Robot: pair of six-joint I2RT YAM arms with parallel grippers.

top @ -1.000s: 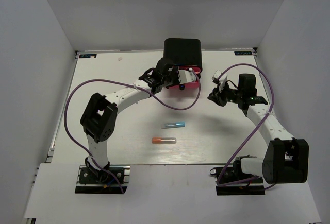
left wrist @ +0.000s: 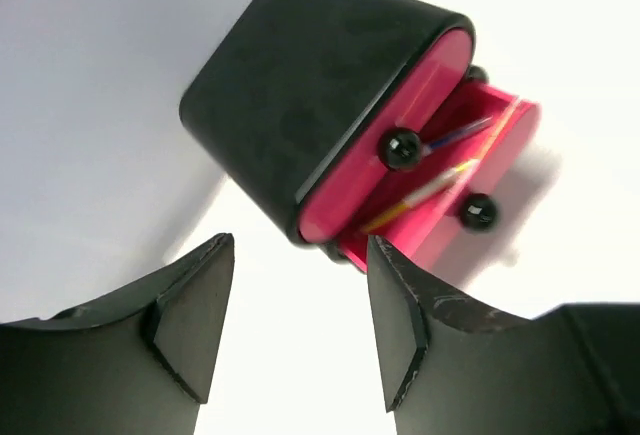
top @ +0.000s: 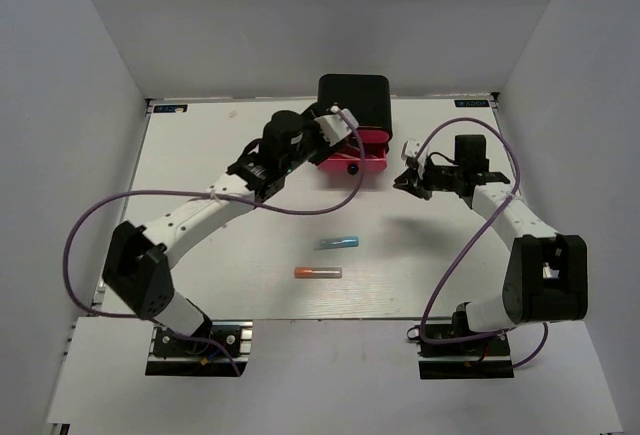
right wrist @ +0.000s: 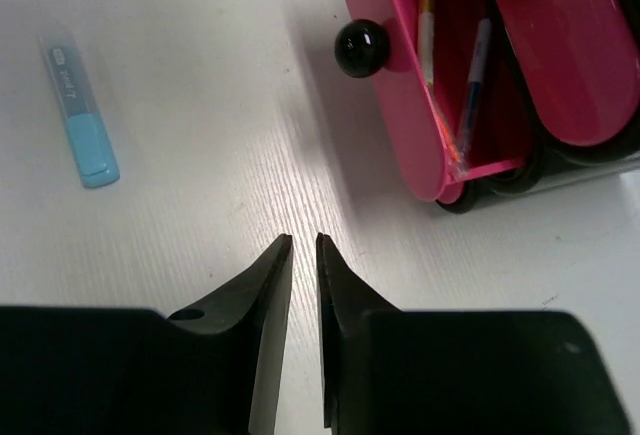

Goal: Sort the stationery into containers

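Note:
At the back of the table, a black box with a pink front (top: 354,103) has its pink drawer (left wrist: 513,145) pulled out. Inside the drawer lie a yellow-and-white pen (left wrist: 420,195) and a thin blue pen (left wrist: 460,133). My left gripper stands open beside the box, nothing between its fingers. To the right of the drawer is my right gripper, narrowly open and empty. A light-blue capped stick (top: 338,242) lies on the table, with an orange-and-clear tube (top: 318,272) nearer the front.
Purple cables (top: 345,200) loop from both arms over the table. White tabletop (top: 230,265) is bare to the left and right of the two loose items. Black round knobs (right wrist: 361,48) stick out from the drawer front.
My left gripper has pulled away from above the drawer, up and to the left, uncovering more of it. The right arm has shifted slightly leftward. The loose items on the table have stayed put.

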